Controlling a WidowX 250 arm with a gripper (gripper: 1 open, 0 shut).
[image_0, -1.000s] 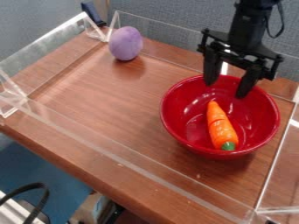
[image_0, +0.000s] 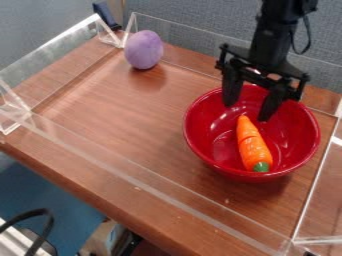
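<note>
An orange carrot with a green tip lies inside the red bowl on the right of the table. Above the back part of the bowl is my black gripper, pointing down, its two fingers spread apart with nothing seen between them. The carrot lies below and in front of it, clear of the fingers.
A purple ball sits at the back left of the wooden table. Clear low walls edge the table. The left and middle of the surface are free. A cable and small parts sit off the table at bottom left.
My gripper has shifted very slightly over the bowl. The carrot, bowl and purple object have not moved.
</note>
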